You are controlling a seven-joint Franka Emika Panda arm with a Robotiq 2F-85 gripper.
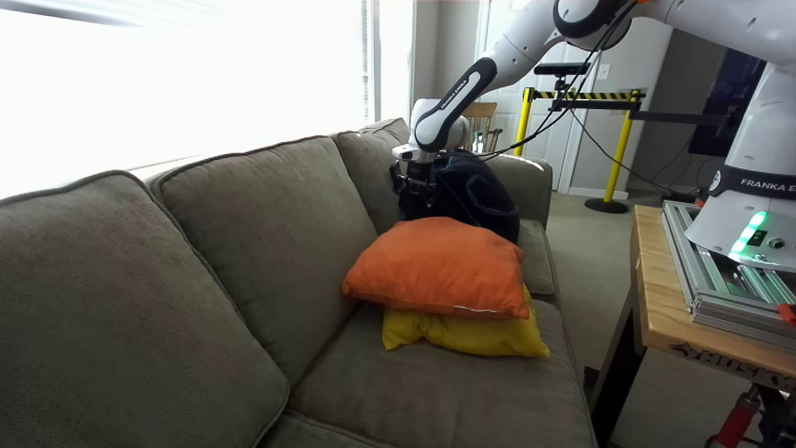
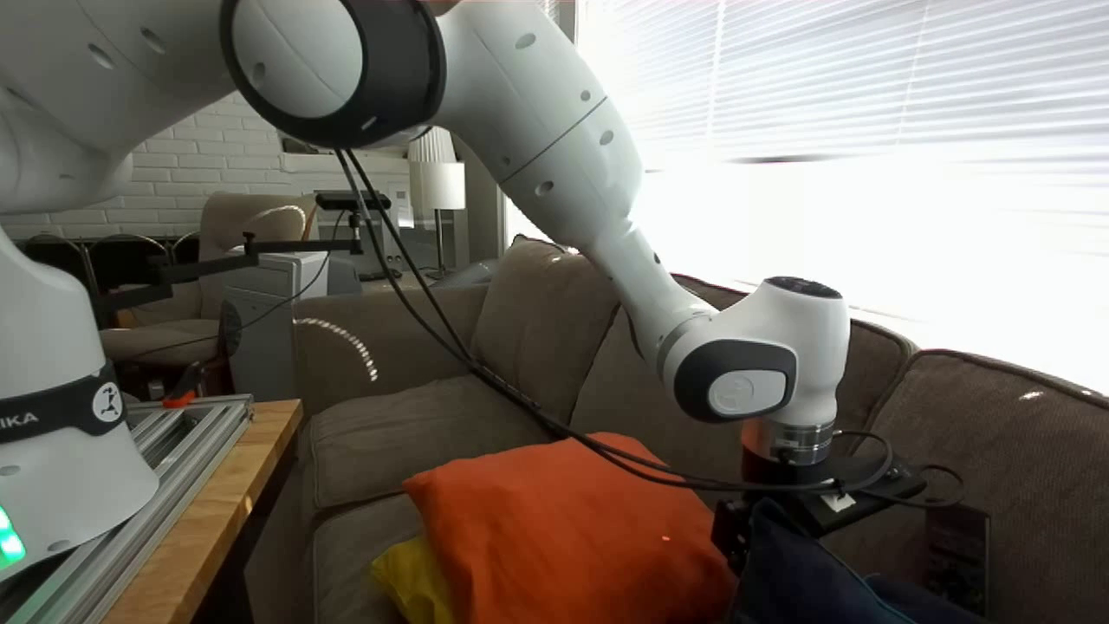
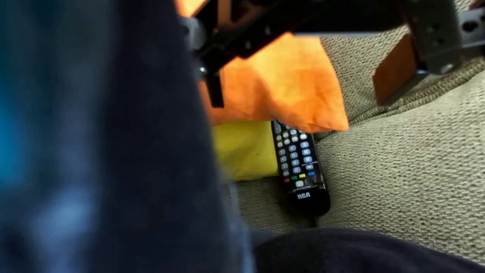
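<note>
My gripper is open, its two fingers wide apart with nothing gripped between them. In exterior view 1 the gripper [image 1: 418,190] is low at the sofa's back, beside a dark blue bundle of cloth [image 1: 477,194]. A black remote [image 3: 298,163] with RCA lettering shows in the wrist view, beyond the fingertips; its upper end is tucked under the orange pillow [image 3: 295,82]. The remote [image 2: 956,562] lies on the seat by the back cushion in the wrist view. Blurred dark blue cloth [image 3: 159,159] fills the wrist view's left side, close to the camera.
A yellow pillow [image 1: 470,332] lies under the orange one on the sofa seat. The back cushions [image 1: 261,239] rise close beside the gripper. The front seat [image 1: 418,396] is bare, and a wooden table [image 1: 671,321] carries the arm's base.
</note>
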